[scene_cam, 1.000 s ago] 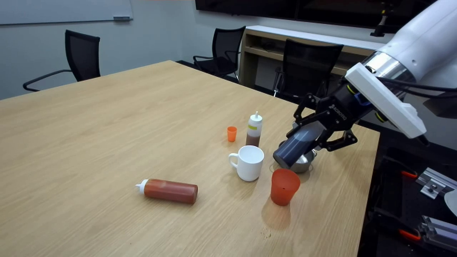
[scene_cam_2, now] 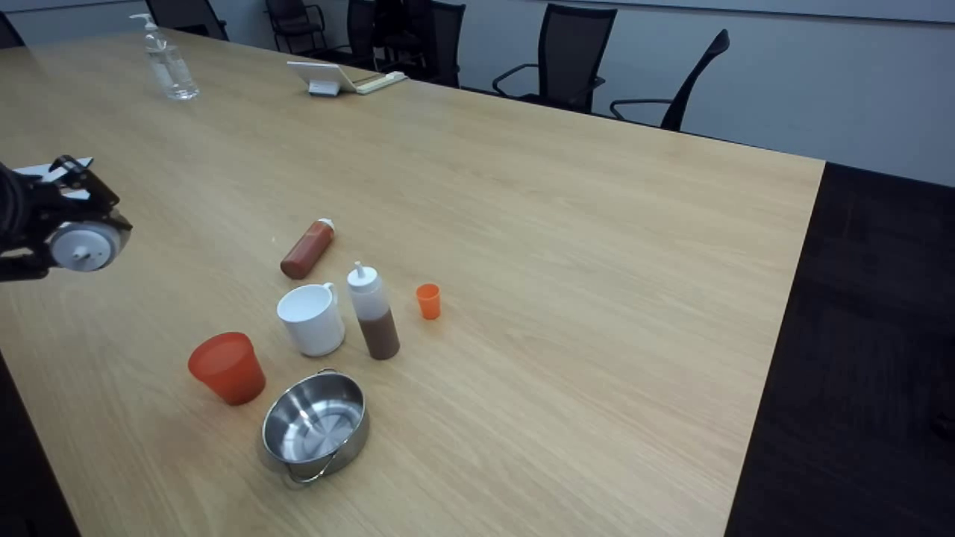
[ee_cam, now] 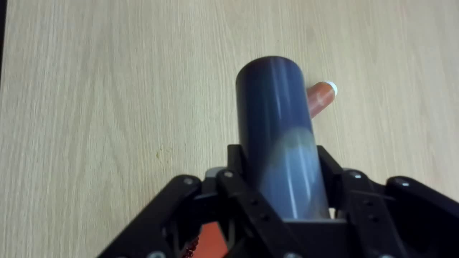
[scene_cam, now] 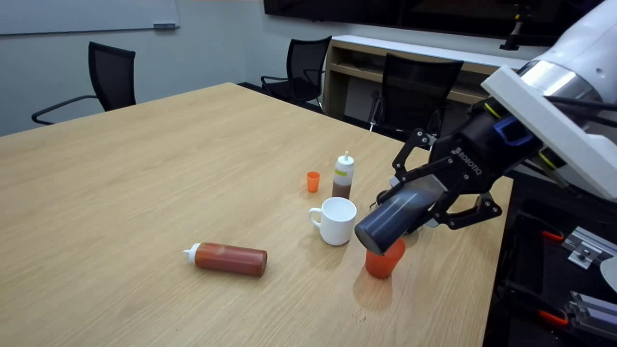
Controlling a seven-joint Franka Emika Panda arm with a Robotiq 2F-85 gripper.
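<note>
A squeeze bottle with dark contents (scene_cam: 390,220) is clamped in my gripper (scene_cam: 415,202), held tilted above the table. Its base points down toward the camera in exterior view 1, while its white nozzle cap (scene_cam_2: 83,246) faces the camera in exterior view 2. In the wrist view the fingers (ee_cam: 235,157) press on both sides of the bottle (ee_cam: 275,107), base outward. In exterior view 1 the bottle's base overlaps the rim of an orange-red cup (scene_cam: 382,265); exterior view 2 shows that cup (scene_cam_2: 231,371) standing apart from my gripper.
A white mug (scene_cam_2: 313,322), an upright brown-sauce bottle (scene_cam_2: 376,318), a small orange cup (scene_cam_2: 430,303) and a steel pot (scene_cam_2: 318,425) stand near the red cup. A red sauce bottle (scene_cam: 231,258) lies on its side. The table's far left in exterior view 1 is bare.
Holding the bottle, my gripper has come nearer the camera in exterior view 1, from over the steel pot to where the bottle overlaps the red cup. The table objects have not moved.
</note>
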